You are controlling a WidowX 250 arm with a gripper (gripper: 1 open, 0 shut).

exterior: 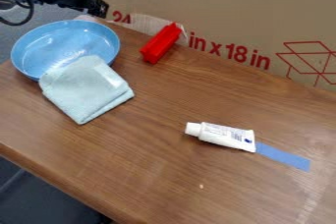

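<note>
The black gripper (92, 7) is at the top left, above the back of a blue plastic bowl (59, 43); its fingers are dark and small, with nothing visible held. A folded pale blue cloth (85, 90) lies at the bowl's front right, against its rim. A red object (161, 42) lies behind and right of the bowl. A white tube (221, 136) lies on the right part of the wooden table.
A cardboard box (250, 22) stands along the back. A blue tape strip (284, 157) is beside the tube. The middle and front of the table (157, 169) are clear; its edge runs along the lower left.
</note>
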